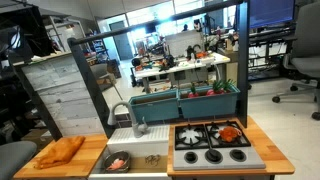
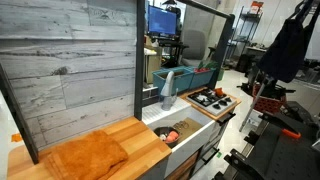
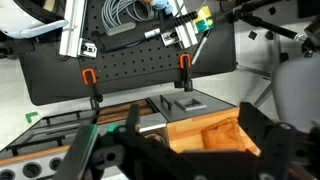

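Note:
In the wrist view my gripper stands open, its dark fingers (image 3: pixel 131 118) spread at the bottom of the picture with nothing between them. Black arm parts (image 2: pixel 286 48) hang at the upper right of exterior view 2; the fingertips cannot be made out there. A folded orange cloth (image 1: pixel 60 151) lies flat on the left wooden counter (image 1: pixel 91 150). In the sink sits a metal bowl (image 1: pixel 117 162) with something small inside. An orange-red item (image 1: pixel 230 133) rests on the stove (image 1: pixel 212 146) at the right.
A grey faucet (image 1: pixel 134 117) rises behind the sink. Teal bins (image 1: pixel 155 110) with some greenery line the back. Dark frame posts (image 1: pixel 242 65) stand around the counter. Cables (image 3: pixel 128 12) and tools clutter the dark table (image 3: pixel 135 72), which bears two orange-tipped clamps (image 3: pixel 185 63).

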